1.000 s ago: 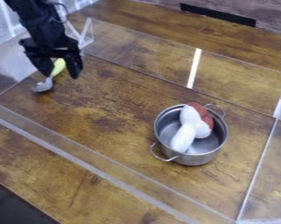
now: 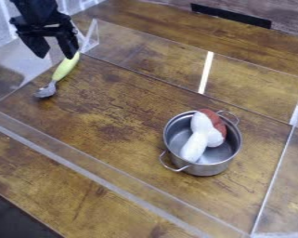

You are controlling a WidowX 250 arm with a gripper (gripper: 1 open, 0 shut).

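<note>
The black gripper (image 2: pixel 49 42) is at the top left, raised above a yellow-green object (image 2: pixel 67 67) that lies on the wooden surface by the clear left wall. Whether its fingers are apart or closed is hard to make out. The yellow-green object is the handle of a metal spoon (image 2: pixel 47 90). At the lower right stands a steel pot (image 2: pixel 208 166) holding white objects (image 2: pixel 193 147) and a red-brown one (image 2: pixel 215 122).
Clear acrylic walls (image 2: pixel 278 186) border the wooden work area (image 2: pixel 114 112). The middle of the surface is bare, and a white strip (image 2: pixel 207 72) lies at the back.
The gripper has risen and moved left, uncovering more of the yellow-green object. The pot and its contents have not moved.
</note>
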